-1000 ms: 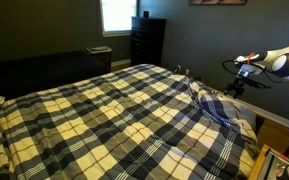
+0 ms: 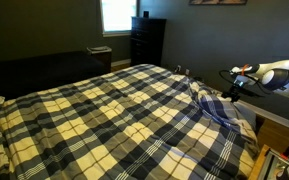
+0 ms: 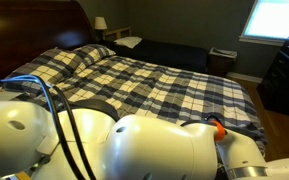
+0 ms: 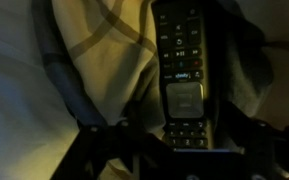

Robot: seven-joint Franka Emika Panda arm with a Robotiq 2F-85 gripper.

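Note:
A dark remote control (image 4: 185,85) with rows of buttons and a grey pad fills the middle of the wrist view, long side running up the picture. It rests against the folds of a plaid blanket (image 4: 112,60). Dark fingers of my gripper reach in from the bottom on both sides of the remote's lower end, standing apart; contact with it is too dark to make out. In exterior view 1 the gripper (image 2: 234,94) is low over the bed's right edge, and the remote cannot be made out there.
The plaid bedspread (image 2: 114,110) covers the wide bed, rumpled near the gripper. A wall (image 2: 219,45) stands behind the arm, and a dark dresser (image 2: 148,40) is at the back. In exterior view 2 the white arm (image 3: 154,148) blocks much of the foreground.
The arm and gripper have shifted only slightly in exterior view 1 over the last second. The bed and blanket look the same.

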